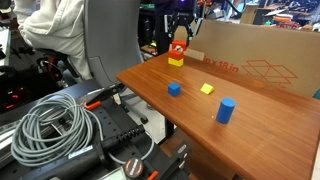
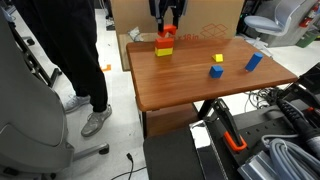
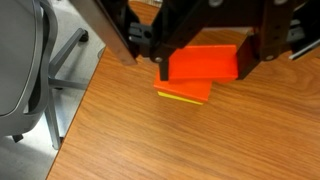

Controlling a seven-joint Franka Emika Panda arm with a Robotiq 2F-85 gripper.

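Note:
A red block (image 3: 203, 63) fills the space between the fingers of my gripper (image 1: 181, 40), which is shut on it. Directly below, an orange-red block (image 2: 165, 43) lies on a yellow block (image 2: 164, 51), stacked near the far edge of the table. In the wrist view the yellow block (image 3: 180, 98) peeks out along the stack's lower edge. The held block hangs over the stack, somewhat offset from it; whether the two touch, I cannot tell.
On the wooden table (image 1: 255, 110) stand a blue cube (image 1: 174, 89), a flat yellow block (image 1: 207, 88) and an upright blue cylinder (image 1: 225, 110), all apart from the stack. A cardboard panel (image 1: 245, 50) rises behind. Coiled cables (image 1: 52, 132) lie off the table's side.

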